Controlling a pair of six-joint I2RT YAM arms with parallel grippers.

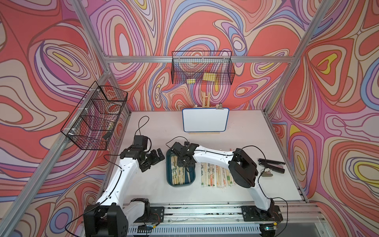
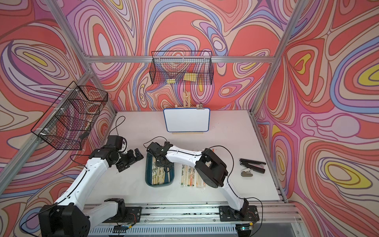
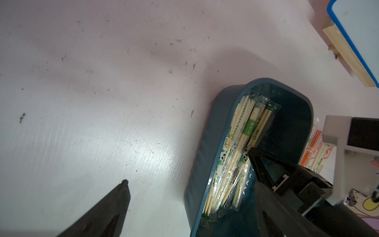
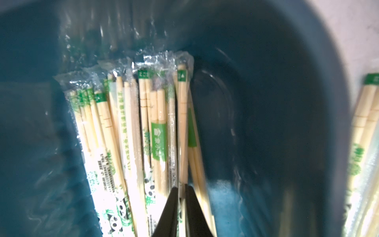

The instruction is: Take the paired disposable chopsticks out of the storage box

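Observation:
Inside the dark blue storage box (image 1: 168, 176), several wrapped pairs of chopsticks (image 4: 118, 158) lie side by side, crowded to the left. My right gripper reaches into the box, its narrow fingertips close together on either side of one wrapped pair (image 4: 182, 118), which runs down between them. That pair rests among the others, its far end showing beyond the fingers. In the left wrist view, my left gripper is open and empty; from above it (image 1: 159, 156) hangs left of the box, over bare table.
Several wrapped chopsticks (image 1: 213, 179) lie in a row on the table, right of the box. A whiteboard (image 1: 205, 120) stands behind. A stapler (image 1: 272, 165) and a small tool (image 2: 246, 172) lie far right. Wire baskets (image 1: 203, 73) hang above. The table's back left is clear.

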